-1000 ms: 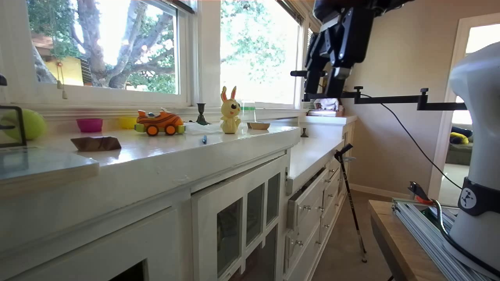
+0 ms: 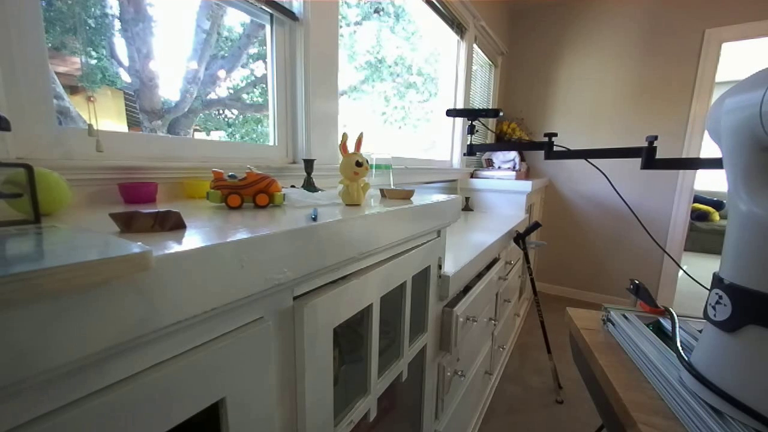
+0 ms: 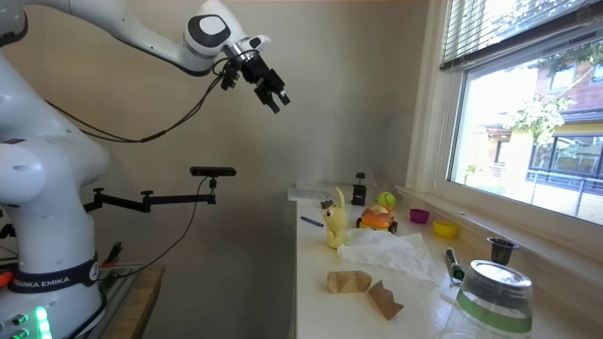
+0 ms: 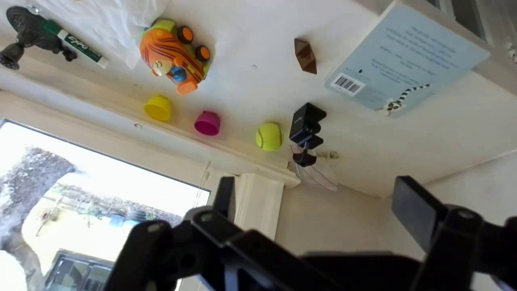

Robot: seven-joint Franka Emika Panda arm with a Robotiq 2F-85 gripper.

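High above the counter, my gripper (image 3: 280,106) hangs well clear of every object. In the wrist view its two fingers (image 4: 417,211) stand wide apart, with nothing between them. On the counter below are an orange toy car (image 4: 169,53), a yellow cup (image 4: 158,107), a magenta cup (image 4: 208,123) and a tennis ball (image 4: 269,136). A brown folded paper piece (image 4: 305,55) lies on the open surface. The pale yellow rabbit figure (image 2: 354,173) stands upright near the counter's front edge. Exterior view 1 does not show the gripper.
A blue book (image 4: 412,58) and a black clamp (image 4: 306,127) occupy the counter's far end. A green marker (image 3: 453,263), crumpled white plastic (image 3: 393,251) and an upturned glass (image 3: 492,299) lie along the window side. The window ledge (image 3: 497,220) borders the counter.
The objects on the counter have stayed in place.
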